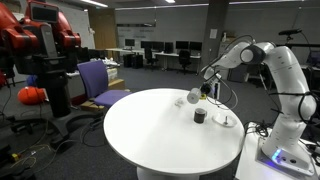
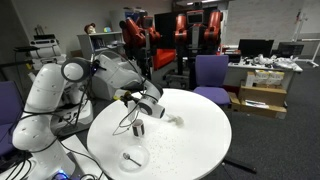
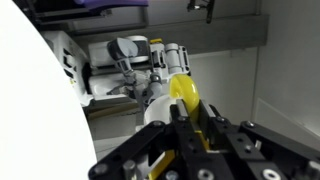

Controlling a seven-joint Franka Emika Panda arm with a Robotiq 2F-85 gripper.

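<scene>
My gripper (image 1: 206, 88) is at the far right part of the white round table (image 1: 150, 135), raised above its surface. A yellow object (image 3: 184, 88) sits between its fingers in the wrist view, and the fingers are shut on it. What this object is cannot be made out. The black finger parts (image 3: 200, 150) fill the lower edge of that view. A dark mug (image 2: 139, 127) stands on the table close to the arm, apart from the gripper.
A white plate (image 2: 128, 160) with a small utensil on it lies near the arm's base. A small pale item (image 2: 177, 121) lies farther in on the table. Much of the tabletop is bare. A purple chair (image 1: 96, 78) stands beyond its edge.
</scene>
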